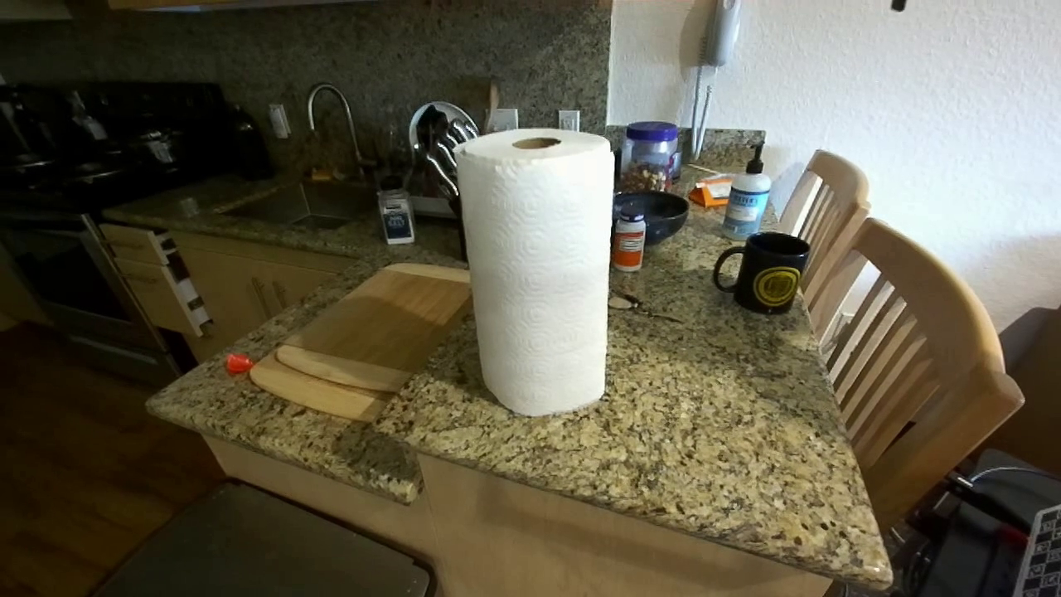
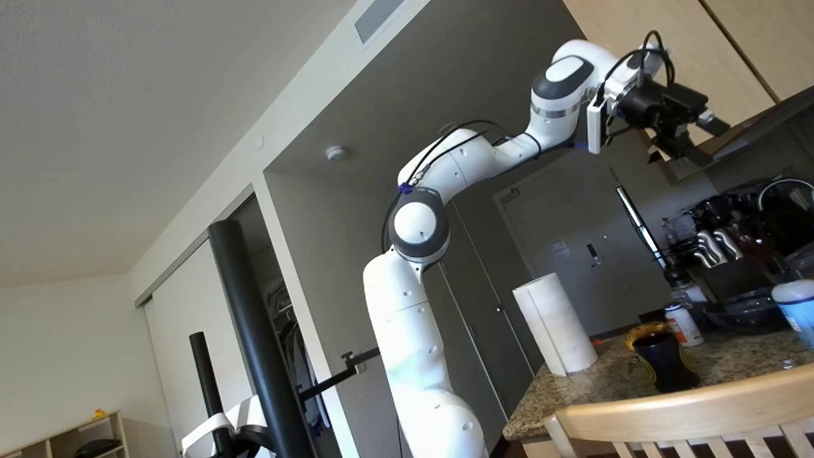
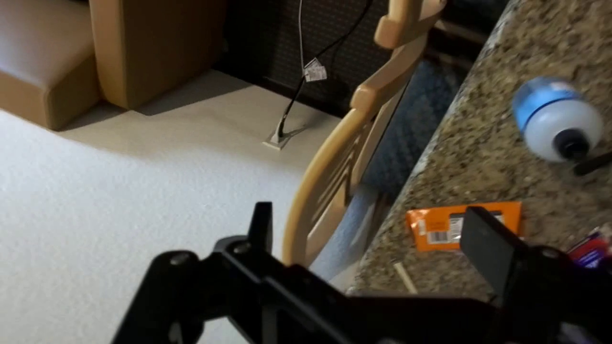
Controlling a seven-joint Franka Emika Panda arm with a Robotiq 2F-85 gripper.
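Note:
My gripper stands open in the wrist view, its black fingers spread wide with nothing between them. In exterior view 2 the gripper (image 2: pixel 706 141) is raised high near the upper cabinets, well clear of the counter. Exterior view 1 shows only a black tip of it, at the top edge. A tall white paper towel roll (image 1: pixel 540 279) stands upright on the granite counter (image 1: pixel 696 438). To its right is a black mug (image 1: pixel 767 274) with a yellow emblem. Behind are a soap bottle (image 1: pixel 746 199), an orange packet (image 1: pixel 711 190), a white-and-orange bottle (image 1: pixel 628 242) and a dark bowl (image 1: pixel 661 214).
Wooden chairs (image 1: pixel 920 328) line the counter's right side. Two cutting boards (image 1: pixel 388 318) lie on the lower counter, with a small red object (image 1: pixel 238 363) beside them. A purple-lidded jar (image 1: pixel 651 154) stands at the back. The front right of the counter is bare.

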